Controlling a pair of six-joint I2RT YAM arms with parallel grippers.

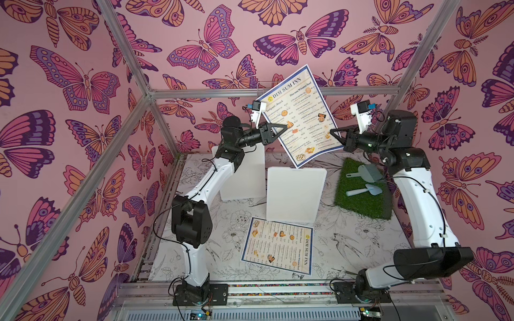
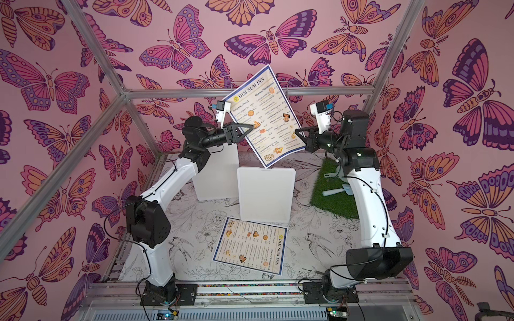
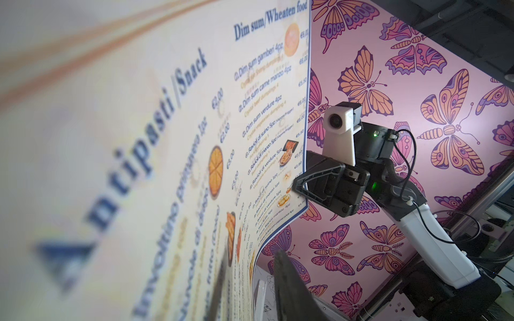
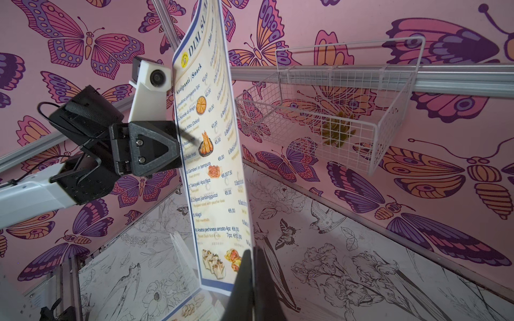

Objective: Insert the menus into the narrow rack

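Observation:
A menu [image 1: 299, 109] is held up tilted between my grippers. My right gripper is shut on its right edge, which runs down between the fingertips in the right wrist view. My left gripper is part open at the other edge, its fingertips either side of or beside the bent sheet; whether they touch it is unclear. A second menu [image 1: 278, 246] lies flat on the front of the table. Two white upright boards, probably the rack [image 1: 294, 195] and another panel [image 1: 241, 176], stand behind it, the first below the raised menu.
A green turf mat [image 1: 364, 208] with two pale tools lies at the right. A white wire basket [image 4: 374, 128] hangs on the back rail. The table [image 1: 348, 246] is clear at front right.

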